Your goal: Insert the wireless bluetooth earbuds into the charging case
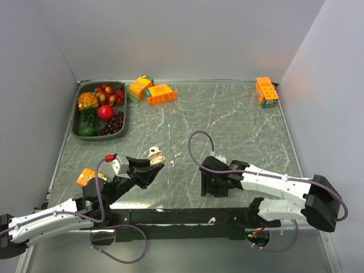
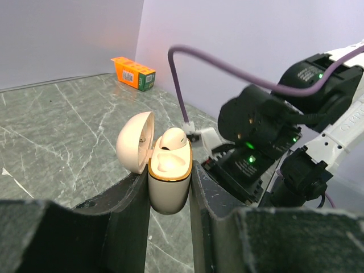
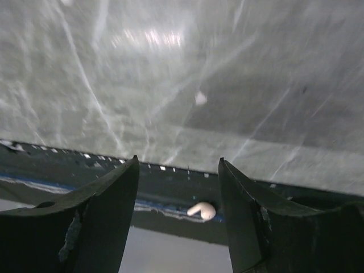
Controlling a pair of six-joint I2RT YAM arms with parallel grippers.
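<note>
My left gripper (image 1: 149,169) is shut on the open charging case (image 2: 169,182), held upright with its lid (image 2: 135,142) raised. My right gripper (image 1: 214,183) hovers low over the table's front edge, open, with nothing held between its fingers in the right wrist view. A small pale earbud (image 3: 205,211) lies just beyond the grey table top, on the dark front strip (image 1: 170,216), below and between the right fingertips. A few small pale bits (image 1: 173,162) lie on the table near the case; too small to tell what they are.
A grey tray of fruit (image 1: 98,136) stands at the back left. Orange boxes (image 1: 161,96) stand along the back, one (image 1: 266,91) at the back right, another (image 1: 86,176) beside the left arm. The middle and right of the marble table are clear.
</note>
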